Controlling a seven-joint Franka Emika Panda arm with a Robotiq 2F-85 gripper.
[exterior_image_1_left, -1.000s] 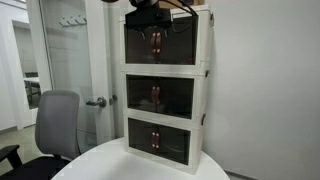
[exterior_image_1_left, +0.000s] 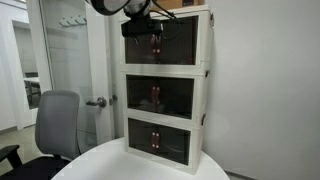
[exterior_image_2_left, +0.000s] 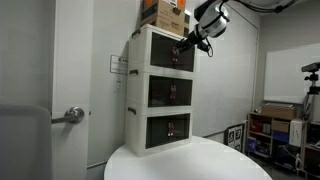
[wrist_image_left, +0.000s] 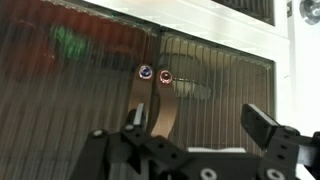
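A tall white cabinet (exterior_image_1_left: 164, 70) with three stacked sections stands on the round white table (exterior_image_1_left: 105, 165). Each section has dark, see-through double doors with a pair of brown handles at the middle. My gripper (exterior_image_1_left: 143, 30) is in front of the top section, near its handles; in the other exterior view the gripper (exterior_image_2_left: 193, 44) also appears at that height. Close up in the wrist view, two brown handles lie near the seam of the ribbed doors (wrist_image_left: 60, 80). The gripper is open, its fingers apart, and it grasps neither handle.
Cardboard boxes (exterior_image_2_left: 165, 17) sit on top of the cabinet. An office chair (exterior_image_1_left: 58, 125) stands at the table's left, beside a door with a handle (exterior_image_1_left: 99, 102). The tabletop in front of the cabinet is bare.
My gripper has moved slightly down and to the left in exterior view 1, in front of the top doors. The cabinet and its doors look the same.
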